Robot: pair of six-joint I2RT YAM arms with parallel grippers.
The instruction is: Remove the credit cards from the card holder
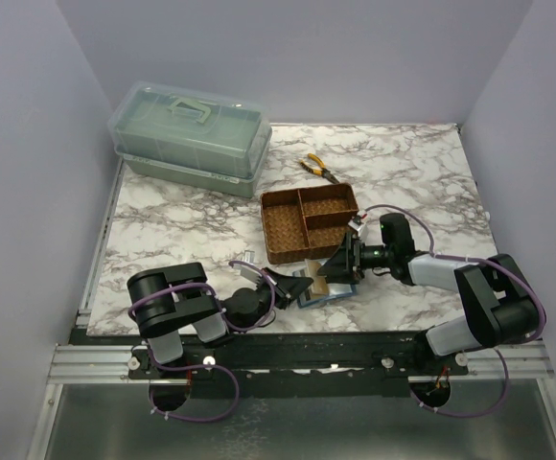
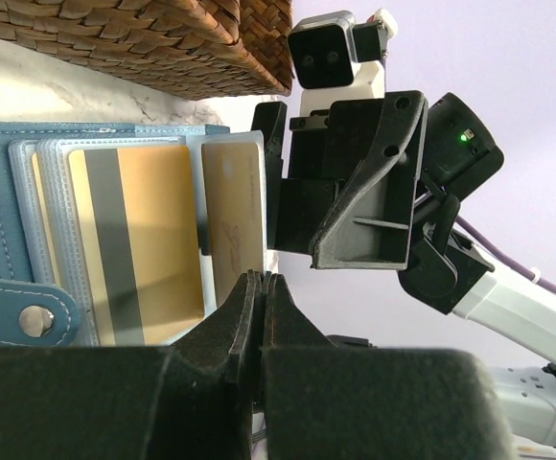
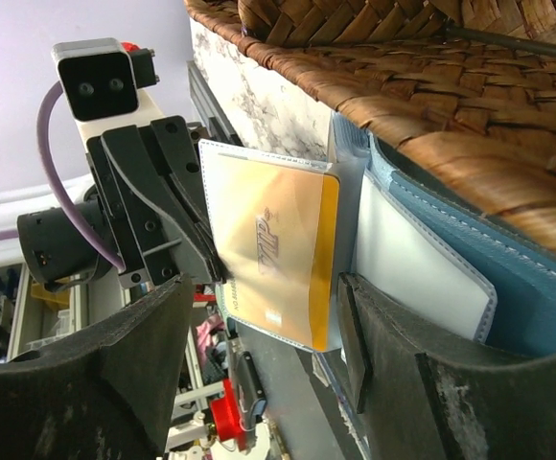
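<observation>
The blue card holder (image 2: 0,201) lies spread on the table just in front of the wicker basket, with gold cards in its clear sleeves, one with a dark stripe (image 2: 153,240). A gold card (image 3: 270,249) stands tilted up in its sleeve between the two grippers. My left gripper is shut, its tips at the lower edge of that card; nothing clearly shows between its fingers. My right gripper stands open at the same card, its fingers apart on either side in its wrist view, facing the left gripper.
The divided wicker basket (image 1: 284,228) sits directly behind the holder. Pliers (image 1: 318,168) lie farther back, and a lidded plastic box (image 1: 187,134) fills the back left. Free marble table is at left and back right.
</observation>
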